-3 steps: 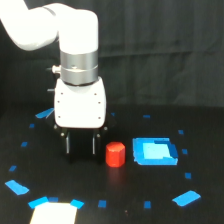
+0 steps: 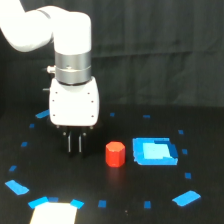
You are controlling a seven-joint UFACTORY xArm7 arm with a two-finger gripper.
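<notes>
My gripper (image 2: 76, 147) hangs over the dark table at the left, pointing down. Its two thin dark fingers stand a small distance apart, and I see nothing between them. To the right of the fingers, clear of them, is a red block (image 2: 115, 154) with a roundish outline. Farther right lies a blue square tray or frame (image 2: 137, 152) with a pale blue patch (image 2: 157, 151) inside it.
Blue tape pieces lie at the left (image 2: 16, 187) and lower right (image 2: 186, 198), and several small blue marks dot the dark table. A pale square (image 2: 53, 213) sits at the front left edge. Bare table surrounds the red block.
My gripper has shifted a little left, and its fingers are closer together than before. The red block and the blue tray look unmoved.
</notes>
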